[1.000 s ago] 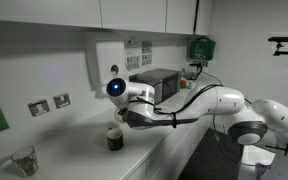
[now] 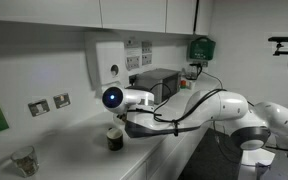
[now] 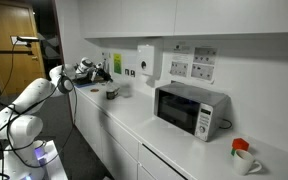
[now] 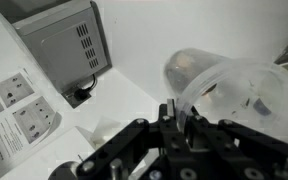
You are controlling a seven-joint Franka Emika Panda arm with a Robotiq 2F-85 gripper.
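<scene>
In the wrist view my gripper is shut on the near edge of a clear cup (image 4: 254, 90), which reaches out to the right of the fingers. The cup's see-through body (image 4: 187, 66) shows just beyond its rim, over the white counter. In exterior view 1 the wrist hangs above the counter, close to a dark container (image 2: 115, 141) with a pale top. There the fingertips and held cup are too small and pale to make out clearly. A clear tumbler (image 2: 25, 161) stands apart on the left.
A microwave (image 3: 191, 110) stands against the wall, with a white mug (image 3: 245, 162) and a red item (image 3: 240, 145) farther right. Wall sockets (image 2: 50, 104) are behind the arm. The counter (image 3: 154, 135) before the microwave is largely clear.
My wrist has come lower and slightly left, toward the dark container. The container and the tumbler on the left have stayed in place.
</scene>
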